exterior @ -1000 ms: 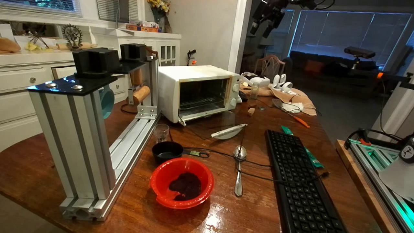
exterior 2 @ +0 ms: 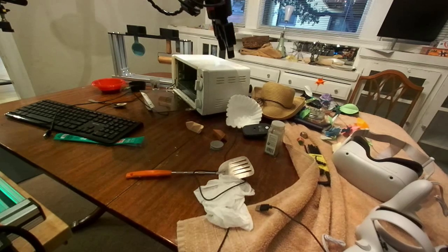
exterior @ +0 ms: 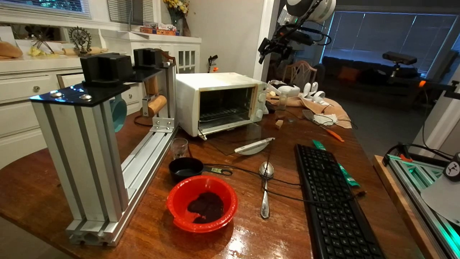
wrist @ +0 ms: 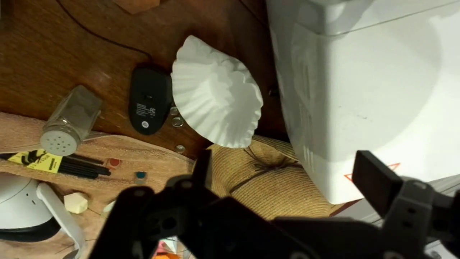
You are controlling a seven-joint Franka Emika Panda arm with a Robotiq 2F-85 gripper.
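Observation:
My gripper is open, its two black fingers wide apart with nothing between them. In exterior view 1 the gripper (exterior: 270, 54) is in the air beyond the toaster oven (exterior: 230, 78), higher than its top. Below it in the wrist view are the oven's white top (wrist: 388, 86), a straw hat (wrist: 276, 190) and a white fluted paper filter (wrist: 215, 92). The hat is partly hidden behind my gripper. The oven's front is open, with a dark, rack-fitted inside. A red bowl (exterior: 176, 203) with dark stuff in it sits near the front of exterior view 1.
A metal frame (exterior: 99, 159) with hanging tools stands left of the oven. A keyboard (exterior: 334, 194), spoon (exterior: 265, 190) and cables crowd the table. Beside the filter lie a black mouse (exterior 2: 256, 130) and a glass shaker (exterior 2: 275, 138). A headset (exterior 2: 373, 168) rests on a towel (exterior 2: 268, 229).
In exterior view 1 my gripper has come down and a little to the left, and its tilt has changed. The things on the table look unmoved.

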